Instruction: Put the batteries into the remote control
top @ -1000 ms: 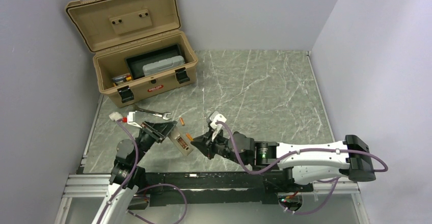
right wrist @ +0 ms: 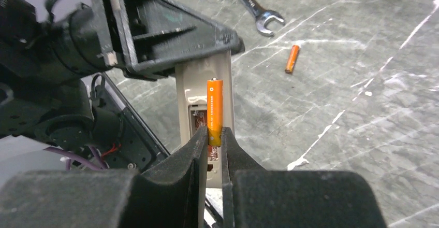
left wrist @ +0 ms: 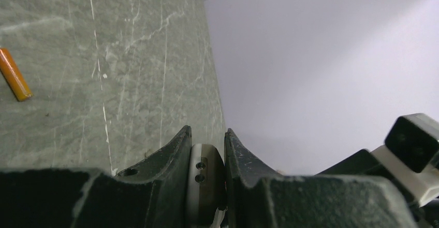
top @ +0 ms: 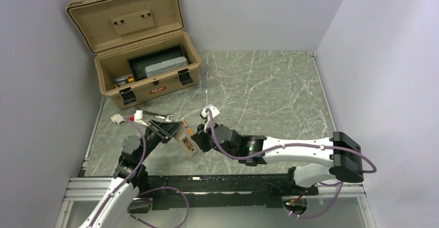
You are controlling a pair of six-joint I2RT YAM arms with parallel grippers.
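Note:
My left gripper (top: 173, 127) is shut on the beige remote control (top: 187, 144), whose open battery compartment (right wrist: 199, 122) faces up in the right wrist view. In the left wrist view the remote's end shows between the fingers. My right gripper is shut on an orange battery (right wrist: 215, 109), held over the remote, in line with its length; whether it touches cannot be told. A second orange battery lies on the table beside the remote, seen also in the left wrist view (left wrist: 15, 75).
A wrench (top: 160, 115) and a small white object (top: 117, 119) lie behind the left arm. An open tan toolbox (top: 181, 83) with trays stands at the back left. The back right of the grey table (top: 264, 88) is clear.
My right arm has moved left and slightly up the frame, bringing its battery closer to the remote. My left gripper and the remote have shifted slightly to the right.

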